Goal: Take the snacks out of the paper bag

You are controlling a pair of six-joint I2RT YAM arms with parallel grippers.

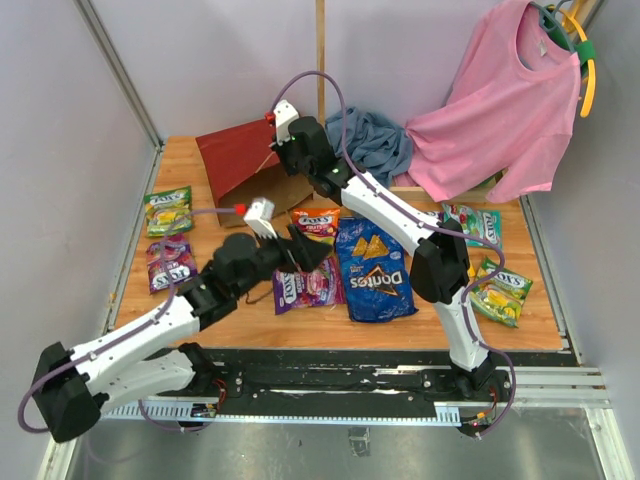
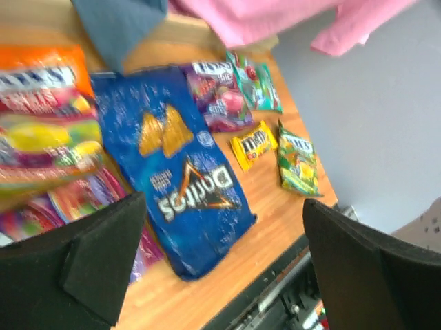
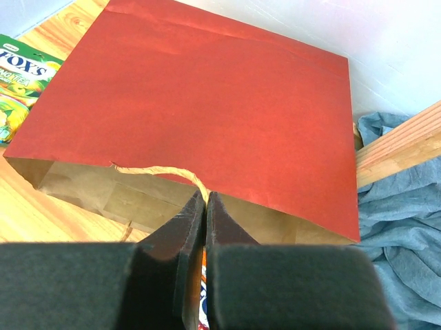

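Note:
The red paper bag (image 1: 235, 160) leans at the back left, its open mouth facing the front. Pinched at the tips of my right gripper is the bag's twisted handle (image 3: 162, 170); brown inner wall and no snack show in the mouth. Above the table's middle my left gripper (image 1: 308, 252) is open, nothing between its fingers. Below it lies a purple pack (image 1: 308, 285), partly covered in the top view. An orange pack (image 1: 318, 218) lies behind that. The blue Doritos bag (image 1: 375, 285) lies flat to their right.
Green (image 1: 168, 212) and purple packs (image 1: 170, 262) lie at the left edge; a teal one (image 1: 473, 222) and a green one (image 1: 502, 298) are at right. Blue cloth (image 1: 370, 142) and a wooden post (image 1: 320, 50) stand near the bag. Pink shirt (image 1: 500, 110) hangs back right.

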